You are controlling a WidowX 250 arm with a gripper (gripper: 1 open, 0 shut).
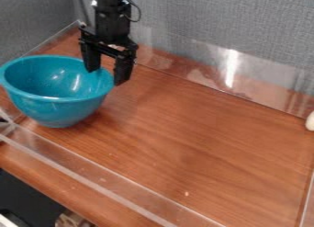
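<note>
My black gripper [108,49] is at the top left, just behind and over the back rim of a large teal bowl [55,97]. Its fingers point down and stand apart, open, with the bowl's rim between them. The bowl sits at the left of the wooden table; its inside looks empty, though its far part is partly behind the gripper.
Clear walls and grey panels edge the table at the back and left. A small white object [309,120] is cut off at the right edge. The middle and right of the table are clear.
</note>
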